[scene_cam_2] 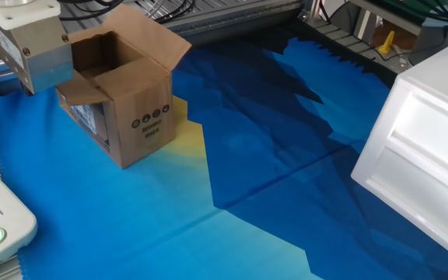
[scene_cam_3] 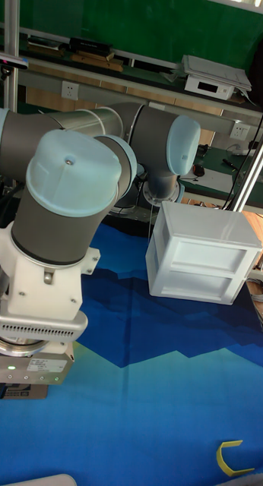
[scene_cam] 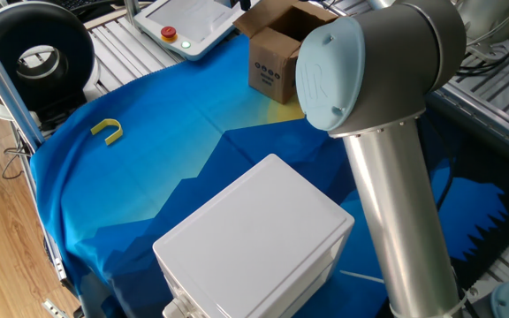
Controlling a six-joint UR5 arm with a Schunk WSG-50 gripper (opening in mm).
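Observation:
The metal body of my gripper (scene_cam_2: 39, 58) shows at the upper left of exterior view 2, beside the open cardboard box (scene_cam_2: 140, 120). In exterior view 3 the gripper body (scene_cam_3: 35, 373) is at the left, low in front of the arm. Its fingers cannot be made out, so whether the fingers are open or shut is hidden. A white drawer unit (scene_cam: 256, 237) stands upright on the blue cloth. On the cloth lies a yellow curved strip (scene_cam: 108, 131), well apart from box and drawers.
A tablet-like control panel (scene_cam: 188, 22) with a red stop button (scene_cam: 168, 34) lies beyond the cloth. The arm's upper link (scene_cam: 400, 212) passes close to the drawer unit. Between box and drawers the blue cloth (scene_cam_2: 263, 179) is clear.

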